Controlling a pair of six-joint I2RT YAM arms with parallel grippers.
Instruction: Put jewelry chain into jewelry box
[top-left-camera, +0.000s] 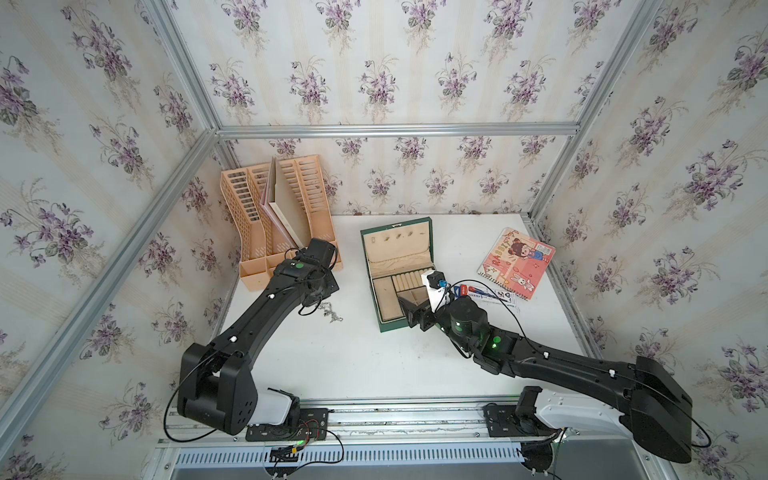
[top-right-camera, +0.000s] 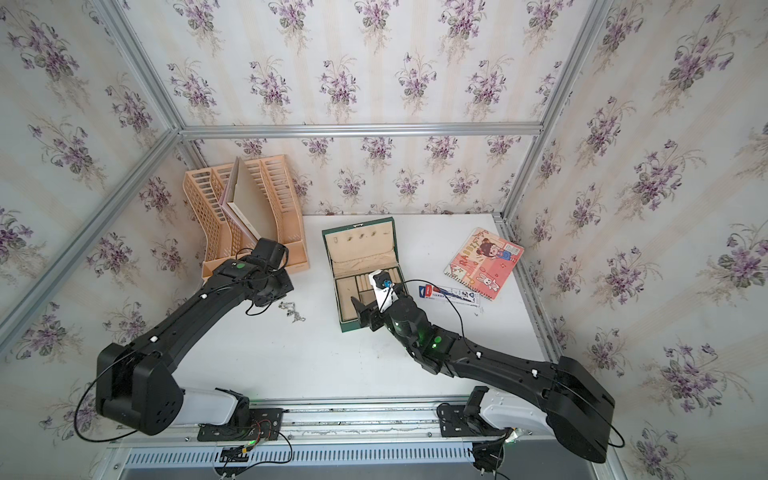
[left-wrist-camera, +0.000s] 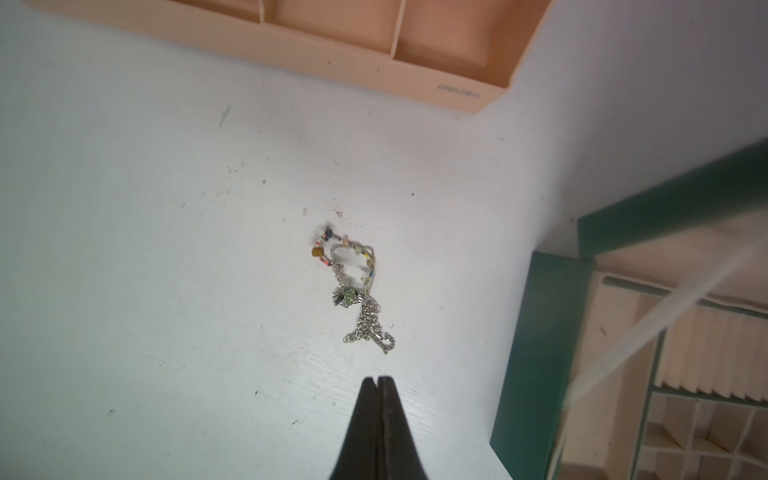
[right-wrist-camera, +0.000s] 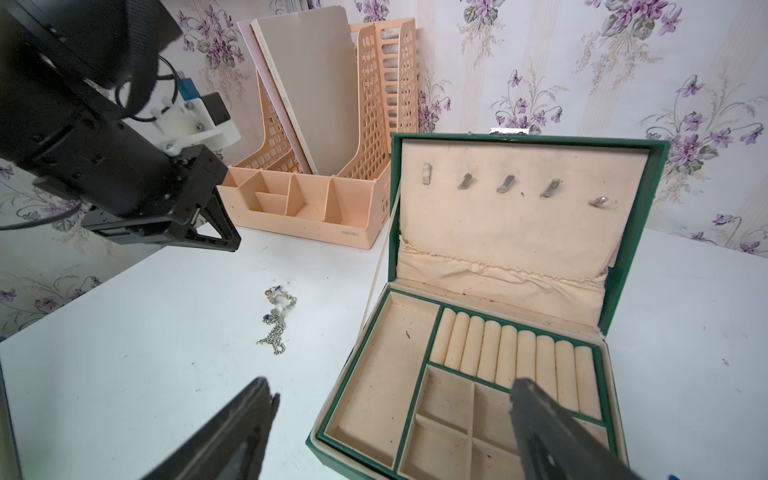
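Observation:
The silver jewelry chain (left-wrist-camera: 368, 318), with a loop of small coloured beads, lies bunched on the white table, left of the jewelry box. That green box (right-wrist-camera: 596, 392) stands open, its lid (right-wrist-camera: 520, 212) upright and its beige compartments bare. Above the table near the chain, my left gripper is shut with nothing showing between its fingers; in the right wrist view the chain (right-wrist-camera: 276, 320) lies clear of it on the tabletop. My right gripper is open and empty, its fingers spread over the box's front part.
Behind the left arm stands a peach file rack (top-left-camera: 256, 276) holding folders. A spiral notebook (top-left-camera: 516, 264) and a packet of pens (top-right-camera: 448, 296) lie to the right of the box. The table's front middle (top-left-camera: 360, 368) is clear.

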